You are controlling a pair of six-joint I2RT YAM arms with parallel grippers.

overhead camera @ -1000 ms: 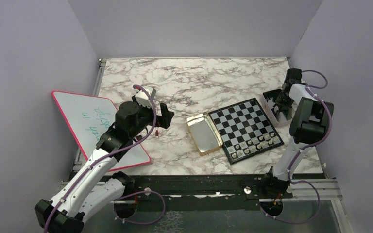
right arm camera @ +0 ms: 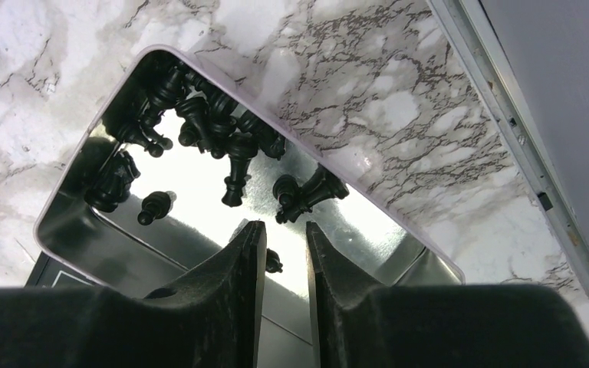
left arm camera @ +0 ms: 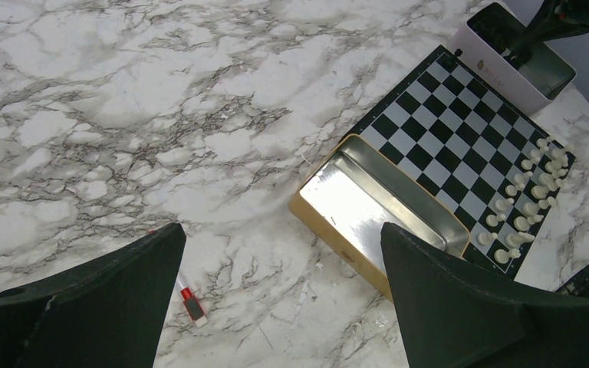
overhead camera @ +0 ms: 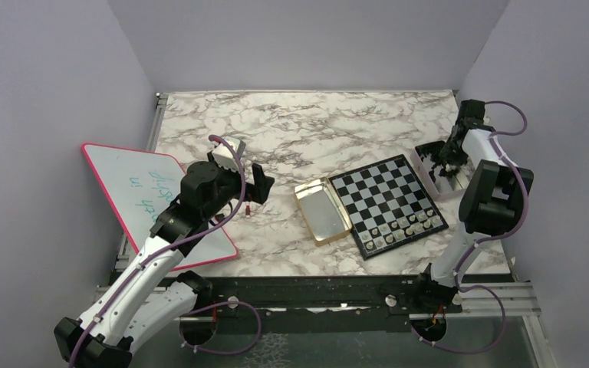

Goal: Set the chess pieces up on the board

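Observation:
The chessboard [overhead camera: 380,192] lies right of the table's middle, with white pieces [left arm camera: 518,224] standing in rows along its near edge. Black pieces [right arm camera: 238,165] lie jumbled in the open box [right arm camera: 54,201] beside the board, most of them heaped along one wall. Over that box my right gripper is part open, a gap between its fingertips. One small black piece [right arm camera: 274,263] shows low down behind the gap, seemingly on the box floor. My left gripper is wide open and empty, left of the board and above bare table.
A gold-rimmed tin [overhead camera: 324,208], empty, adjoins the board's left side. A marker [left arm camera: 192,305] lies under the left gripper. The whiteboard [overhead camera: 134,188] rests at the left. Bare marble [overhead camera: 299,130] stretches across the back.
My right arm has shifted slightly toward the back and right over the box. The left arm, board, tin and white pieces have stayed put.

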